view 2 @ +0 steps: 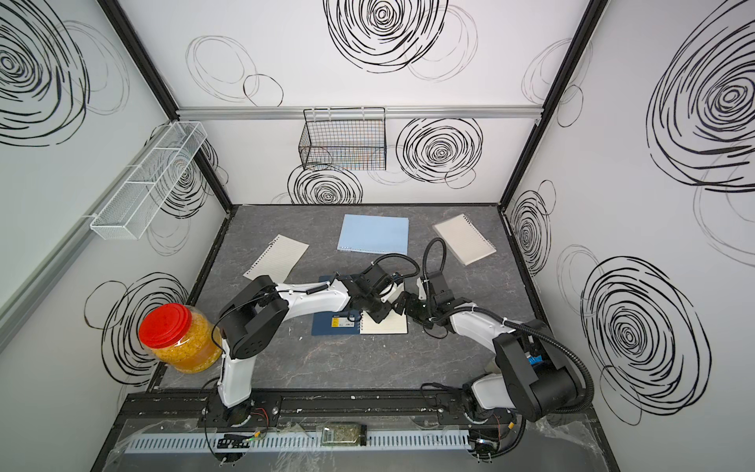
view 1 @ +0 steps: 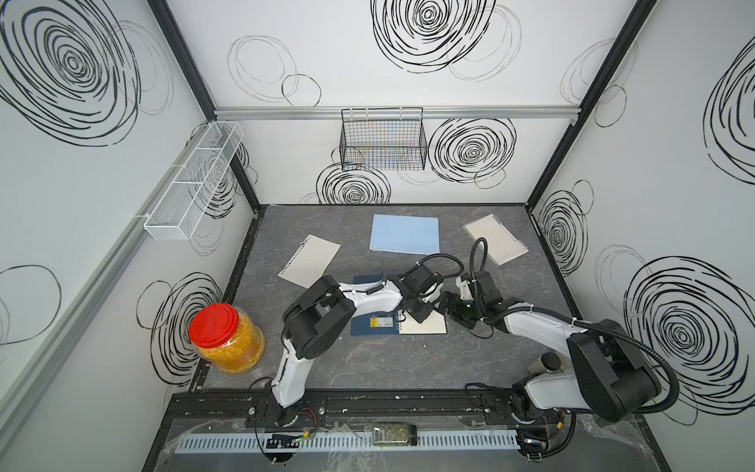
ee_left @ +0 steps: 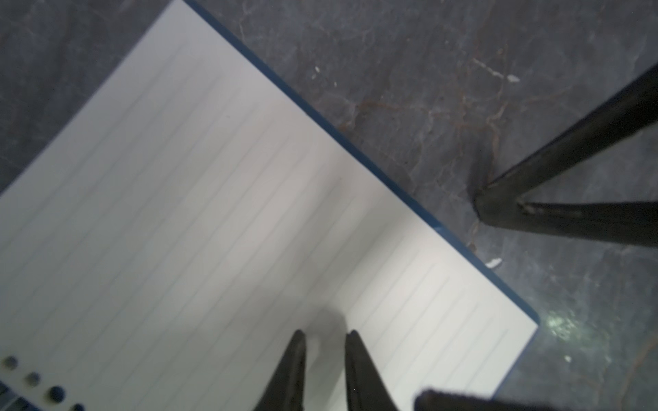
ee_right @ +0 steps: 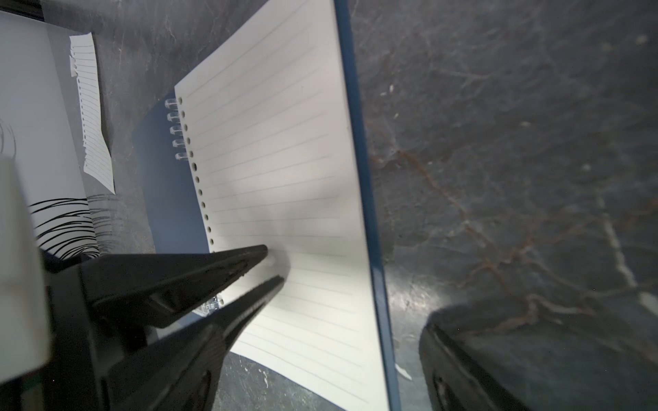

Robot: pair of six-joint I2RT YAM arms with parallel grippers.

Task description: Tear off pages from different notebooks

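Note:
An open notebook with a dark blue cover (view 1: 365, 325) lies mid-table, its lined white page (ee_right: 274, 164) facing up and wire rings (ee_right: 177, 130) along the page's left side. Over that page is my left gripper, its fingertips slightly apart in the left wrist view, with no paper visibly caught between them; whether they touch the page is unclear. At the page's outer right edge, my right gripper is open, its fingers wide apart, one over the bare table. Both wrists partly cover the notebook in the top views.
Farther back lie a white sheet with a holed edge (view 1: 310, 261), a light blue notebook (view 1: 404, 234) and a pale spiral notebook (view 1: 495, 238). A red-lidded jar (view 1: 228, 338) stands at the left. The front strip of table is clear except for the jar at left and a can at right.

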